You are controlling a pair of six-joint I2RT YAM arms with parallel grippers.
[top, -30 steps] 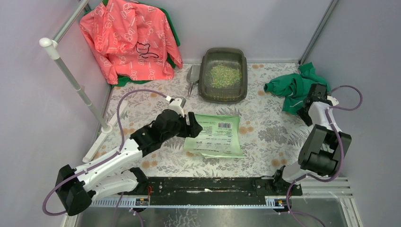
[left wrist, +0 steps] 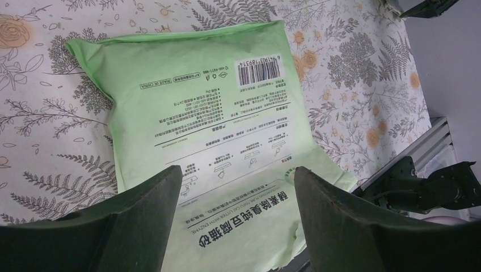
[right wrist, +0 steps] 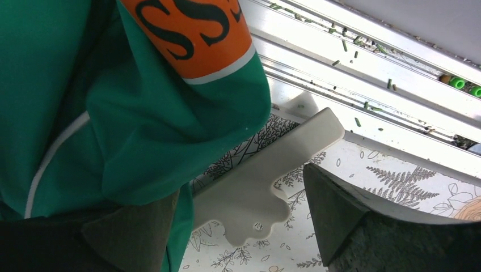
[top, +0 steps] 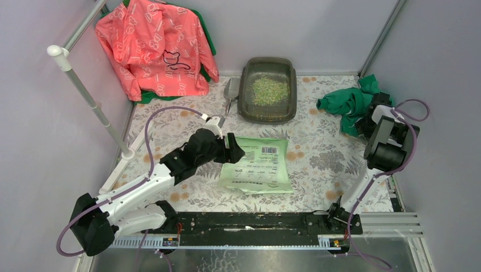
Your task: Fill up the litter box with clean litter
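Note:
The dark litter box (top: 267, 105) at the back centre holds a thin spread of green pellets. A grey scoop (top: 231, 90) lies left of it. A flat light-green litter bag (top: 256, 164) lies in front, under my left gripper (top: 231, 148), whose fingers stand apart with nothing visible between them in the left wrist view. At the right edge my right gripper (top: 368, 120) is open beside a crumpled green cloth (top: 346, 103). The right wrist view shows a pale grey flat tool (right wrist: 255, 187) under the cloth's edge, between the open fingers.
A pink garment (top: 153, 51) hangs at the back left near a white pole frame (top: 91, 102). An aluminium rail (right wrist: 374, 79) with stray pellets runs along the right edge. The floral mat is clear between bag and cloth.
The right arm has swung inward toward the green cloth at the right edge. The left gripper has shifted very slightly over the bag.

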